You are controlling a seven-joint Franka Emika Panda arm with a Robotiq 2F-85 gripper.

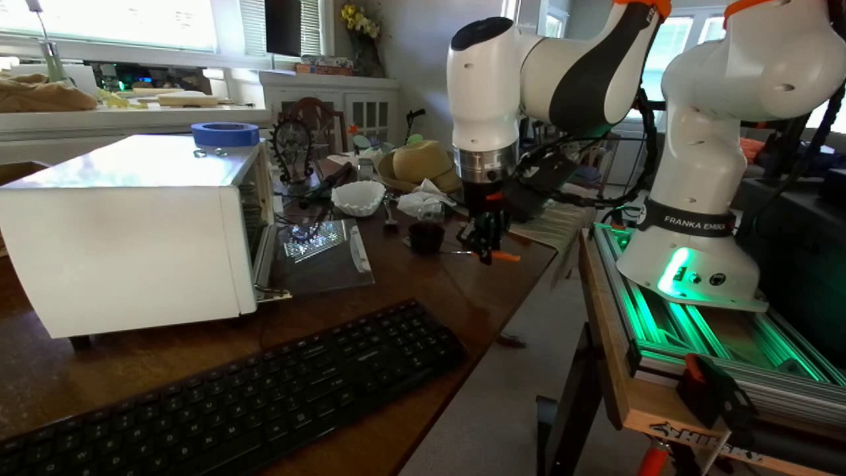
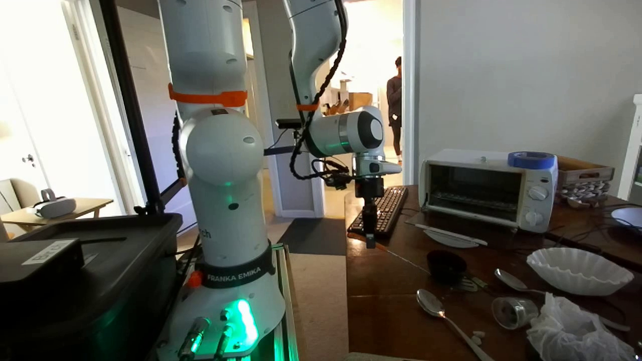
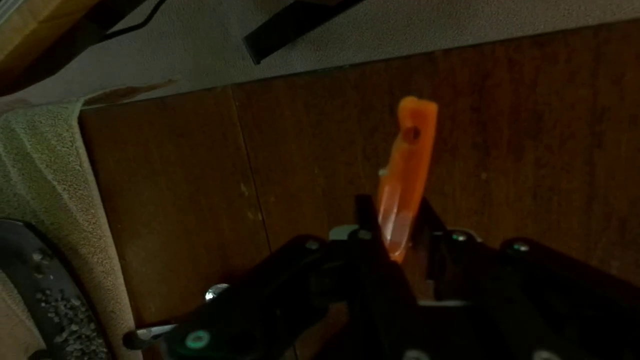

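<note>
My gripper (image 1: pixel 486 258) is shut on the orange handle (image 1: pixel 505 256) of a thin metal-shafted utensil, low over the table near its edge. The handle's free end (image 3: pixel 418 123) juts out past the dark fingers in the wrist view. In exterior view 2 the thin shaft (image 2: pixel 404 258) slants from my gripper (image 2: pixel 370 243) towards a black bowl (image 2: pixel 446 266). A slotted head (image 2: pixel 466 285) shows beside that bowl; whether it belongs to this utensil is hard to tell. The bowl hides part of that stretch.
A white toaster oven (image 1: pixel 135 246) with its door down and a black keyboard (image 1: pixel 262 381) take up one side. Spoons (image 2: pixel 431 303), a clear cup (image 2: pixel 514 313), a white fluted bowl (image 2: pixel 578 271) and crumpled white paper (image 2: pixel 559 331) crowd the other. Bare tabletop (image 3: pixel 540 132) lies along the edge.
</note>
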